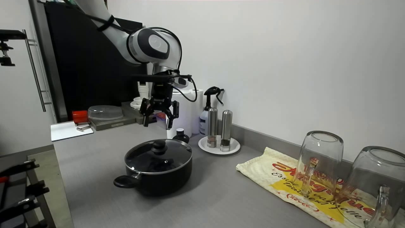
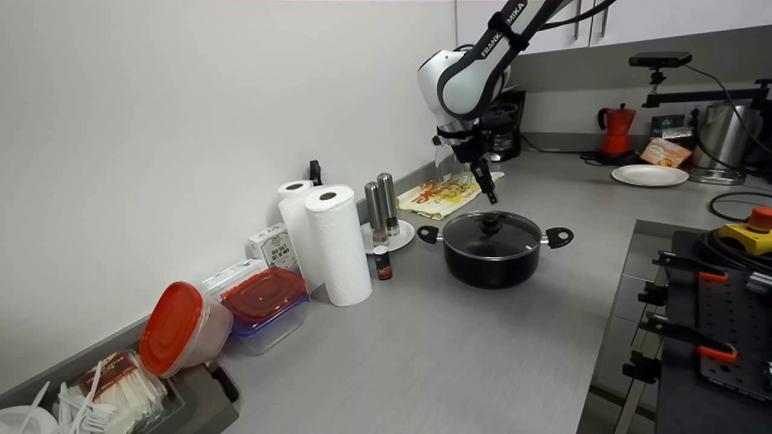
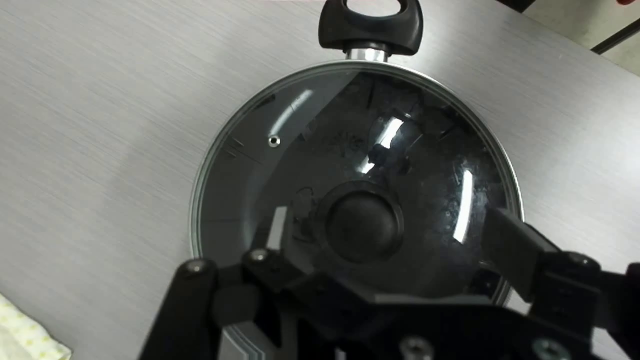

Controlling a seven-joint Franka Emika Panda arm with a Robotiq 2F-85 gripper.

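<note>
A black pot stands on the grey counter, its glass lid seated on the rim. At the lid's centre is a round black knob. Above the pot hangs my gripper, pointing down, its two fingers spread wide with nothing between them. From the wrist, the knob appears between and just beyond the fingertips, apart from both. In exterior view 2 the gripper is a short way above the knob. One pot handle shows at the top of the wrist view.
Salt and pepper mills on a white plate stand by the wall, with paper rolls beside them. A printed cloth lies under two upturned glass mugs. Counter in front of the pot is clear.
</note>
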